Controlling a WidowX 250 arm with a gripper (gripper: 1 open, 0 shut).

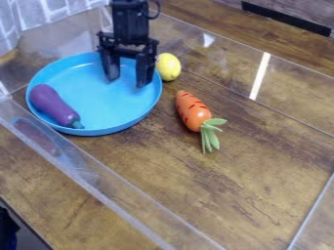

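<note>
The black gripper (pixel 127 61) is low over the back part of a blue plate (pixel 104 109), its fingers apart and nothing visible between them. A purple eggplant (pixel 53 104) lies on the left of the plate. Just outside the plate's right rim, beside the gripper, is a yellow lemon (pixel 169 66). An orange carrot (pixel 194 112) with green leaves lies on the wood to the right of the plate.
Clear plastic walls border the wooden work surface (pixel 222 190), with one along the lower left and others toward the back and right. The front and right of the surface are largely clear.
</note>
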